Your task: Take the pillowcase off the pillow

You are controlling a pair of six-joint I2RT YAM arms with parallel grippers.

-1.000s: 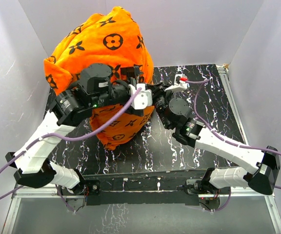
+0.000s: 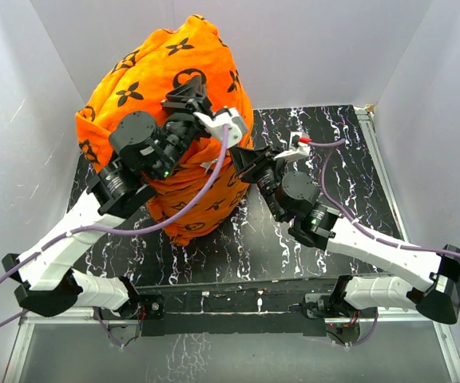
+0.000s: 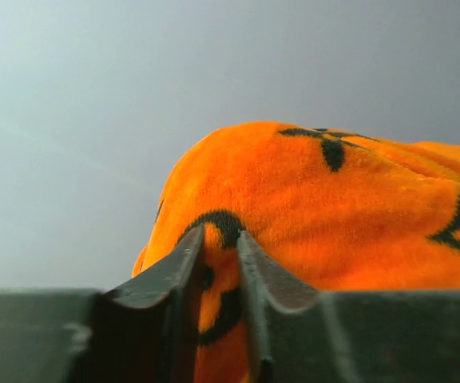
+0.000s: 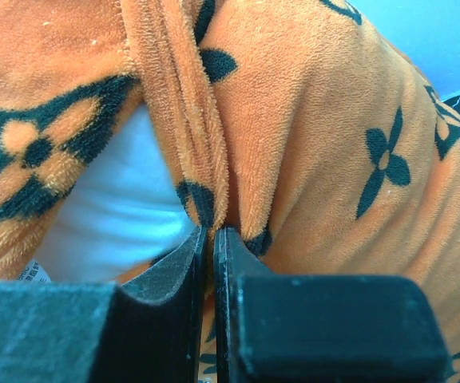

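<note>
The orange pillowcase (image 2: 158, 68) with dark flower prints covers the pillow, standing tall at the upper left in the top view. My left gripper is part open over the upper part of the fabric; whether cloth lies between its fingertips is unclear. My right gripper, lower on the pillow's right side, is shut on a folded strip of the pillowcase. In the right wrist view the white pillow (image 4: 118, 199) shows through an opening left of that fold.
Pale walls (image 2: 422, 144) enclose the dark marble-patterned work surface (image 2: 326, 223). The surface is bare at the right behind my right arm and in front of the pillow.
My left gripper has moved away from beside my right gripper, up and toward the back along the pillowcase. My right gripper has shifted only slightly.
</note>
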